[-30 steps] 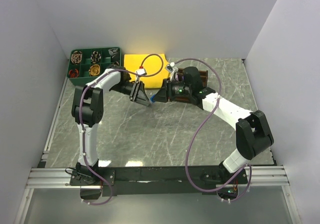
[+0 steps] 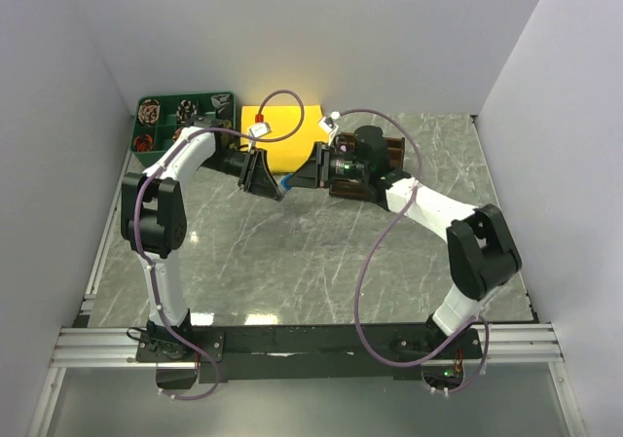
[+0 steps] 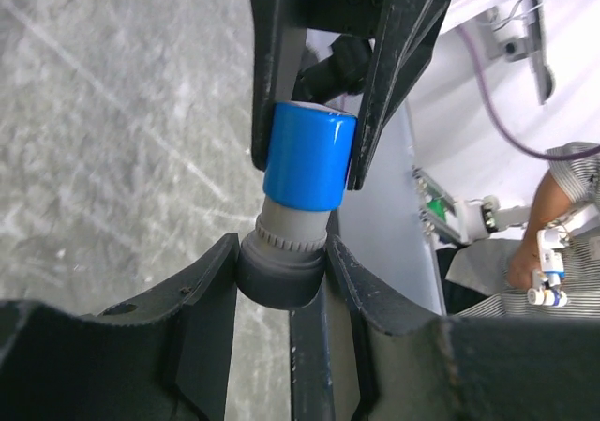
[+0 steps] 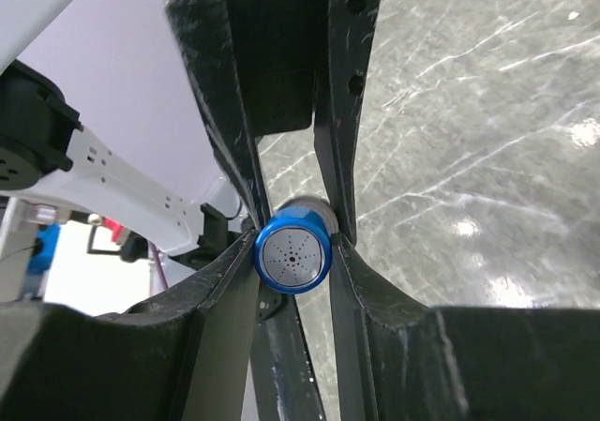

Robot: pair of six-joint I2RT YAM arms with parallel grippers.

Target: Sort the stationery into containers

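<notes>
A short cylinder (image 3: 305,163) with a blue cap and a grey body bridges my two grippers, above the table. In the left wrist view my left gripper is shut on its dark grey end. Around the blue end close the fingers (image 3: 382,83) of my right gripper. From the right wrist view, that blue end (image 4: 292,254) faces the camera with a dotted grey disc, and my right gripper is shut on it. The top view shows the grippers nearly tip to tip, a speck of the blue cap (image 2: 285,181) between them.
A green divided tray (image 2: 173,151) with coiled items stands at the back left. A yellow mat or box (image 2: 297,121) lies at back centre, and a brown compartment box (image 2: 394,155) is partly under my right arm. The marble table's front (image 2: 282,272) is clear.
Both arms have shifted slightly to the left, with the grippers still close together. My left gripper and the blue end have stayed about the same distance from each other.
</notes>
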